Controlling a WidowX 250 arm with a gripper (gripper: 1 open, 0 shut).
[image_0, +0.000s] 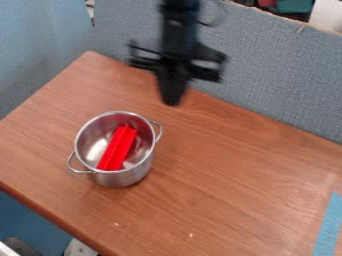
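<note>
A steel pot (140, 170) with two wire handles stands on the left part of the wooden table. A red elongated object (116, 147) lies inside it. My dark gripper (171, 90) hangs blurred at the top centre, above and behind the pot, apart from it. The blur hides how its fingers stand.
Padded blue-grey walls (274, 75) border the table at the back and left. The table's right and front are clear, with a strip of blue tape (327, 220) at the right edge.
</note>
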